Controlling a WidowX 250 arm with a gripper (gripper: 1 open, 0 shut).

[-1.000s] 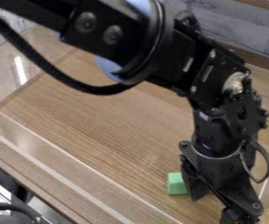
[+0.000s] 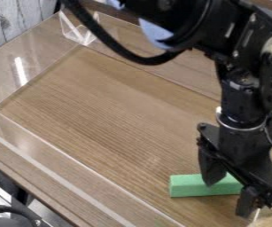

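A green block lies on the wooden table at the lower right. My black gripper hangs over its right part, fingers pointing down around it and hiding that end. The fingers stand apart, and I cannot tell whether they touch the block.
The wooden table is clear across its middle and left. Clear plastic walls run along the left and near edges. A clear plastic piece sits at the back left. Dark items and cables lie beyond the lower left edge.
My gripper has risen a little and shifted, uncovering more of the green block, which stays in about the same place.
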